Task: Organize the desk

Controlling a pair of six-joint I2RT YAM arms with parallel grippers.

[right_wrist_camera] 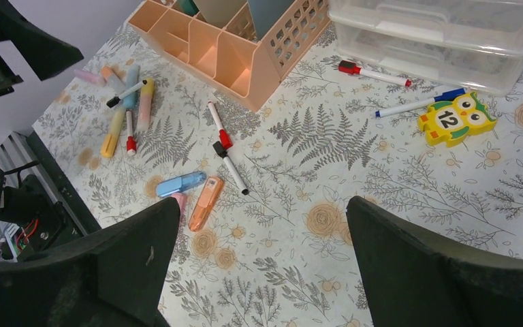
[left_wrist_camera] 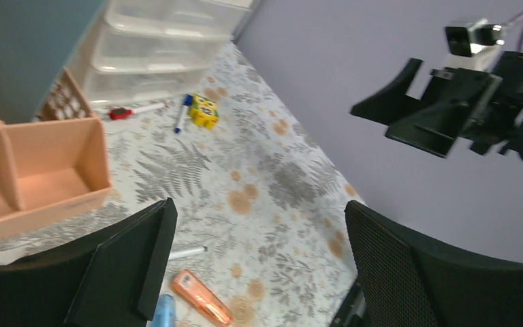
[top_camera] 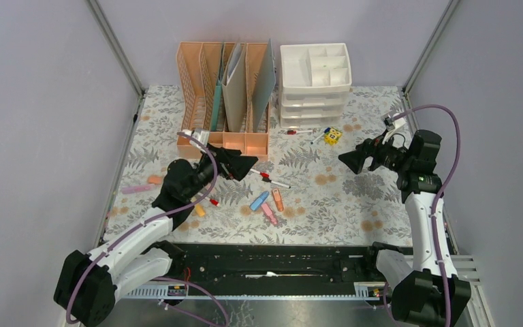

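My left gripper (top_camera: 235, 163) is open and empty at the front of the peach file organizer (top_camera: 259, 143), which holds upright folders and boards (top_camera: 233, 88). My right gripper (top_camera: 354, 158) hangs open over the desk's right side. On the patterned desk lie whiteboard markers (right_wrist_camera: 229, 165) with red or black caps, an orange highlighter (right_wrist_camera: 205, 203), a blue one (right_wrist_camera: 180, 183), a pink one (top_camera: 268, 214) and several pastel ones (right_wrist_camera: 114, 131) at left. A yellow owl timer (right_wrist_camera: 455, 120) and a blue-capped marker (right_wrist_camera: 402, 107) lie by the white drawer unit (top_camera: 315, 68).
The drawer unit stands at the back, right of the organizer, with compartments on top. The front right of the desk (top_camera: 340, 211) is clear. Walls border both sides, and a dark edge runs along the front.
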